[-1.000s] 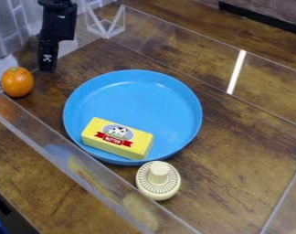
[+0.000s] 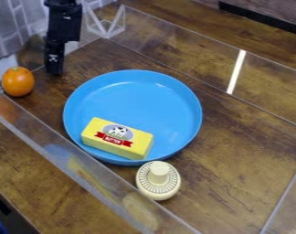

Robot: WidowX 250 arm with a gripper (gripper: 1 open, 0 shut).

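My black gripper (image 2: pixel 56 62) hangs at the upper left, just above and behind an orange (image 2: pixel 17 81), low near the wooden surface. It looks shut, with nothing visible between its fingers, though it is small and dark here. A blue plate (image 2: pixel 157 105) sits in the middle, holding a yellow butter box (image 2: pixel 116 136) with a red label on its near left part.
A cream round object with a knob (image 2: pixel 158 181) stands at the lower right of the plate. A clear plastic edge runs along the left and bottom. The wooden table (image 2: pixel 236 119) is free to the right and behind the plate.
My gripper has shifted slightly to the right. The orange, plate and butter box stay in place.
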